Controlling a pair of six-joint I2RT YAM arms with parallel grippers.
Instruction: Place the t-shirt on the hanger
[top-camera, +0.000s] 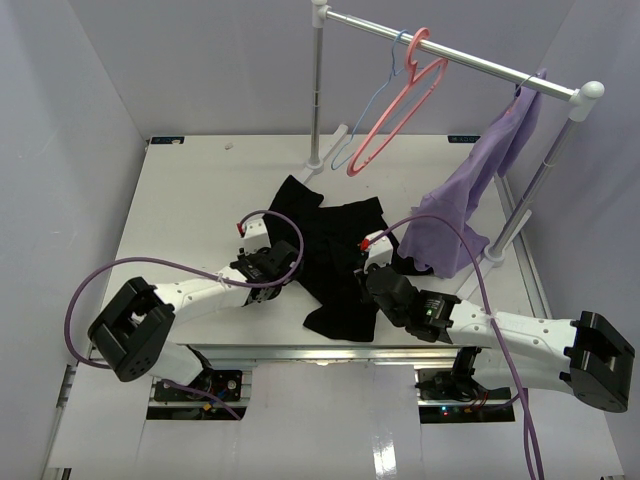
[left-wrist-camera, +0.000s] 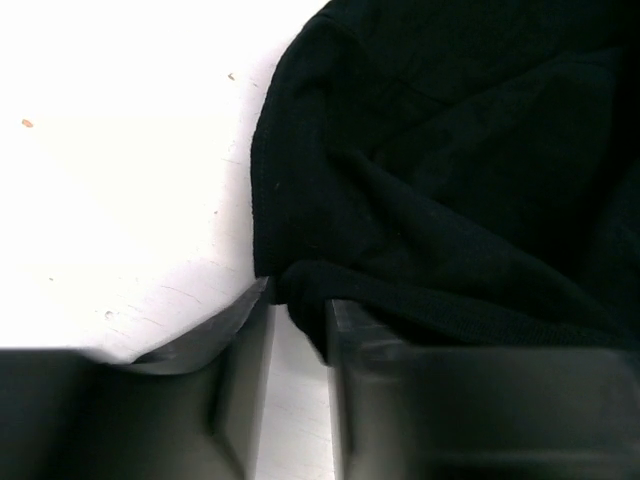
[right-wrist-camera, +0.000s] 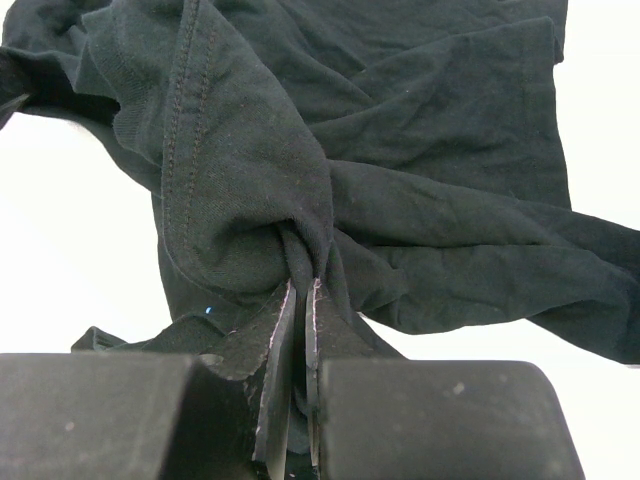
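A black t shirt (top-camera: 335, 250) lies crumpled across the middle of the table. My left gripper is at its left edge, with a folded hem of the cloth (left-wrist-camera: 430, 200) at its fingertips; whether the blurred fingers are closed on it is unclear. My right gripper is shut on a bunched fold of the shirt (right-wrist-camera: 240, 150). A pink hanger (top-camera: 395, 120) and a blue hanger (top-camera: 365, 115) hang from the rail above, behind the shirt.
The metal rack (top-camera: 470, 62) spans the back and right of the table. A purple garment (top-camera: 455, 200) hangs at its right end, reaching down beside the black shirt. The table's left side (top-camera: 180, 200) is clear.
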